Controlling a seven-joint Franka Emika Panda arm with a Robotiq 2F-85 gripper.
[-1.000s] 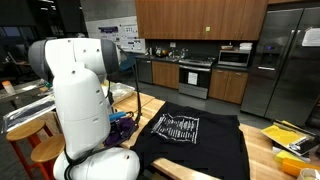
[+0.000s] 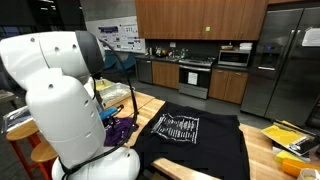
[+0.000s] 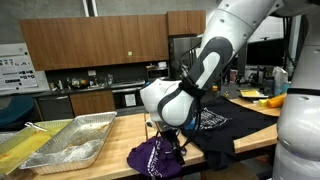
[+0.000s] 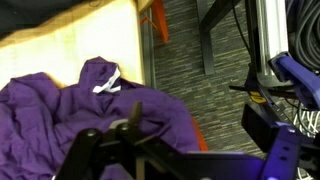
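A crumpled purple cloth (image 4: 50,112) with a small white tag lies at the edge of the wooden table. In the wrist view part of it reaches beyond that edge, over the dark floor. My gripper is open, and its two dark fingers stand wide apart. Cloth shows by the left finger, while floor shows between the fingers towards the right. Exterior view 2 has the gripper low, over or beside the purple cloth (image 3: 152,160); contact cannot be made out. A black cloth (image 2: 195,138) with white print is spread flat on the table.
A metal tray (image 3: 72,143) stands at the left of the table, by a yellow-lined one. Yellow items (image 2: 287,137) lie at the right side. Stools (image 2: 44,152) stand below the table edge. Bare wood shows between the tray and the black cloth.
In exterior view 1 the arm and its gripper have shifted to the left. More of the purple cloth now shows there. The black cloth has stayed as it was.
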